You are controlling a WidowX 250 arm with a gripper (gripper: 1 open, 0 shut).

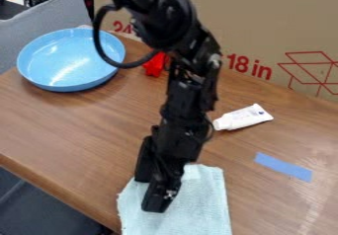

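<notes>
My black gripper (161,188) is down at the near edge of the wooden table, pointing into a light blue-white cloth (192,209). Its fingers rest on or just over the cloth's upper left part; the gap between them is hard to make out, and the arm hides part of the cloth.
A blue bowl (69,59) sits at the back left. A red object (154,66) is partly behind the arm. A white tube (243,117) and a blue tape strip (283,166) lie to the right. A cardboard box (271,32) stands behind. The left middle of the table (66,130) is clear.
</notes>
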